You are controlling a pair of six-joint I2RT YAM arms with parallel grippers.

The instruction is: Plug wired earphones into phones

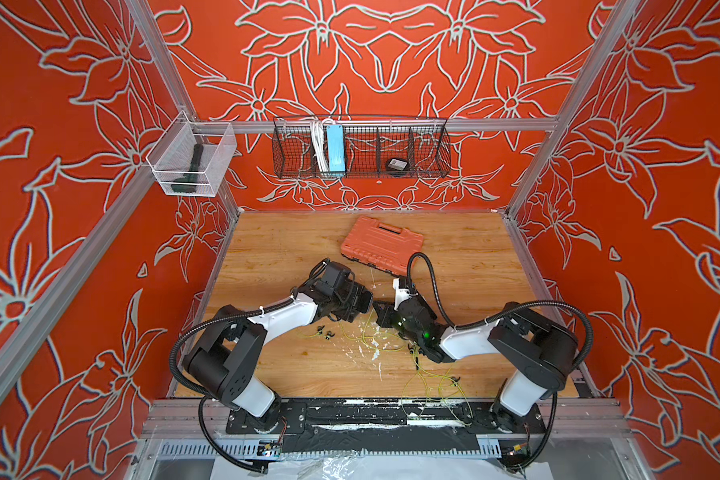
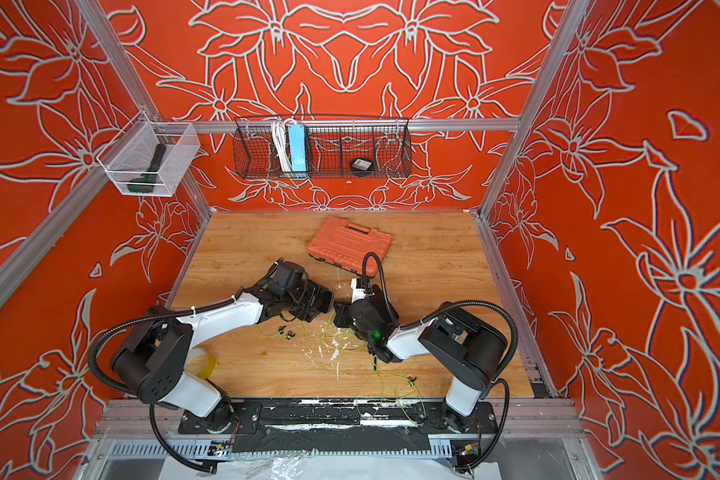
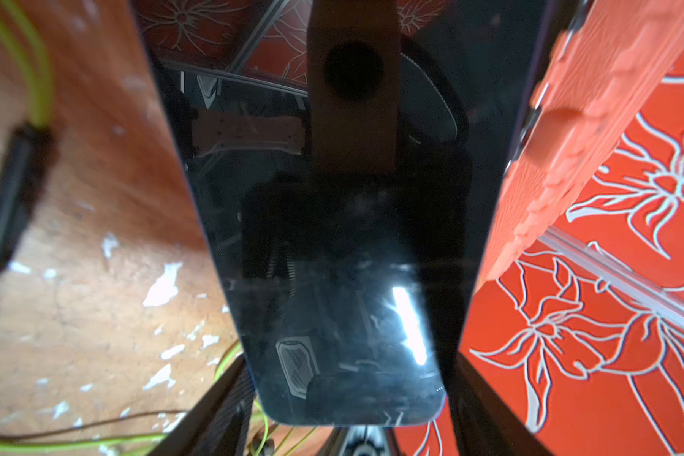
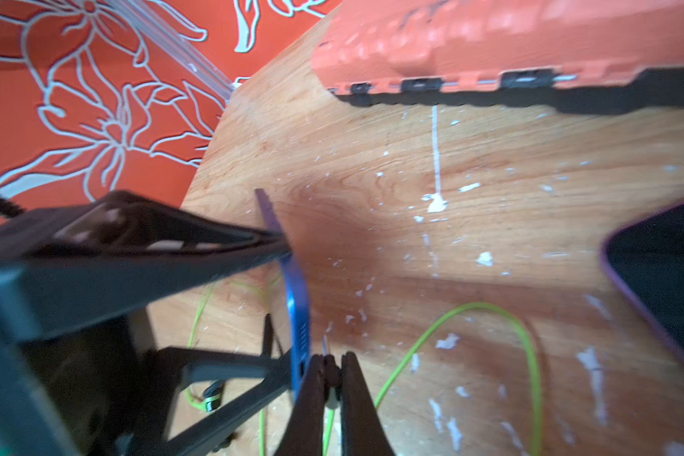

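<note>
My left gripper (image 1: 360, 300) is shut on a phone (image 3: 342, 288), whose dark glossy face fills the left wrist view; in the right wrist view its blue edge (image 4: 296, 304) faces my right gripper. My right gripper is shut on a small earphone plug (image 4: 331, 372), held close to that blue edge; whether it touches cannot be told. Thin yellow-green earphone cable (image 4: 528, 349) loops on the table below. Another dark phone (image 4: 661, 273) lies at the right of the right wrist view.
An orange case (image 1: 380, 240) lies behind the grippers. A wire basket (image 1: 392, 148) and a clear bin (image 1: 192, 160) hang on the frame. More cables (image 1: 448, 384) lie near the front right; the rear table corners are clear.
</note>
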